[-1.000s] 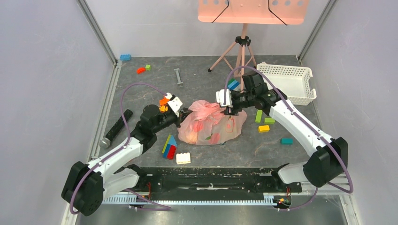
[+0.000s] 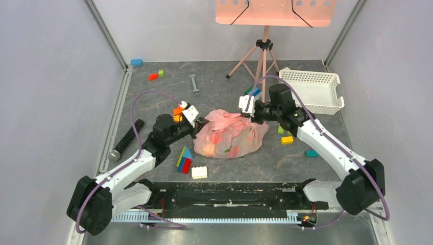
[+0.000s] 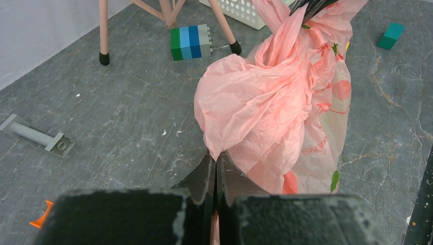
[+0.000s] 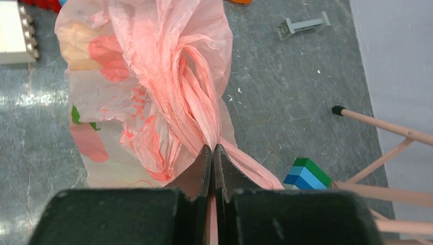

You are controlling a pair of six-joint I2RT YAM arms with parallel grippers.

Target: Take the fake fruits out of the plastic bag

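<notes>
The pinkish plastic bag (image 2: 232, 138) lies in the middle of the table, its top gathered and twisted. Through its thin side a few coloured shapes show faintly; I cannot tell printed fruit from fruit inside. My left gripper is shut on the bag's left upper part. On the far side, my right gripper pinches a gathered strand of the bag between its closed fingertips, and a loose end trails past them. From the left wrist view, the bag (image 3: 265, 102) stretches between both grippers.
A white basket (image 2: 310, 106) stands at the back right, near the pink tripod (image 2: 265, 66). Toy blocks lie around, including a white block (image 2: 199, 172) and a yellow block (image 2: 287, 140). A black cylinder (image 2: 126, 140) lies at left.
My right arm has shifted slightly rightward. The bag's right part has moved a little with it. The left arm holds still.
</notes>
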